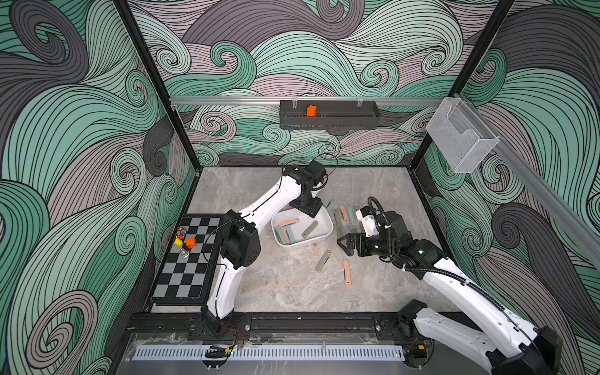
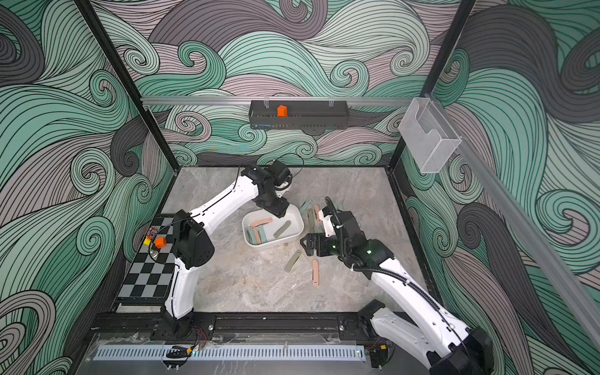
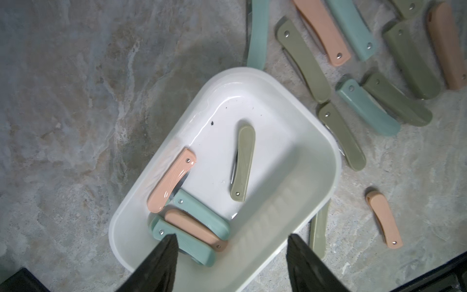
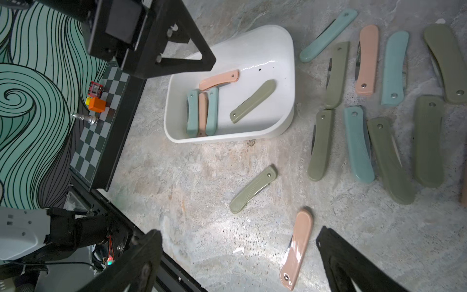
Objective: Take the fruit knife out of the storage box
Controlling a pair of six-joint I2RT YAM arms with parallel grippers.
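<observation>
The white storage box (image 3: pixel 311 194) holds folded fruit knives. A green knife (image 3: pixel 243 163) lies alone on its floor. In one end are a pink knife (image 3: pixel 171 180) by the wall and, side by side, a teal knife (image 3: pixel 202 211), another pink knife (image 3: pixel 194 227) and a second teal knife (image 3: pixel 187 242). Over the box hangs my left gripper, open and empty. My right gripper is open above the table to the right of the box, nothing between its fingers; a pink knife (image 4: pixel 297 245) lies on the table below it.
Right of the box several more knives lie on the table, among them a teal knife (image 4: pixel 359 143). A green knife (image 4: pixel 253 188) rests in front of the box. At the far left is a chessboard (image 1: pixel 187 268) with small objects. The table's front left is clear.
</observation>
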